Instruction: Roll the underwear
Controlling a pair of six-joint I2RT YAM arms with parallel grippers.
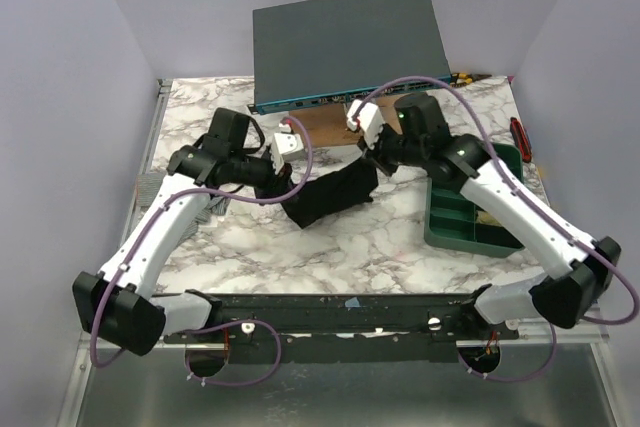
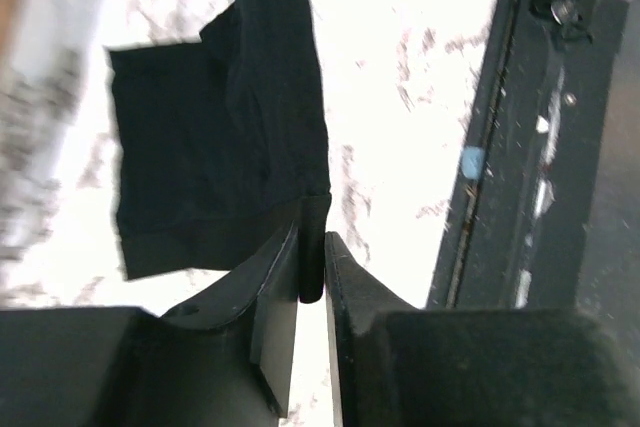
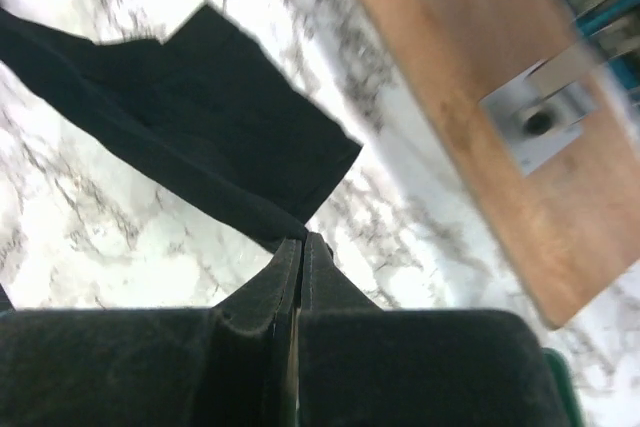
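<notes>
The black underwear (image 1: 328,197) is stretched between my two grippers over the marble table. In the left wrist view, the cloth (image 2: 190,157) runs to the fingertips of my left gripper, a folded end pinched or resting between them. My right gripper is shut on the other end of the cloth (image 3: 240,117), which stretches away toward the upper left of the right wrist view. The middle of the cloth shows a flat square part with a long folded edge.
A wooden board (image 3: 470,67) with a metal plate lies at the back under the dark shelf (image 1: 345,42). A green bin (image 1: 445,227) stands on the right, striped cloth (image 1: 150,187) on the left. The front marble is clear.
</notes>
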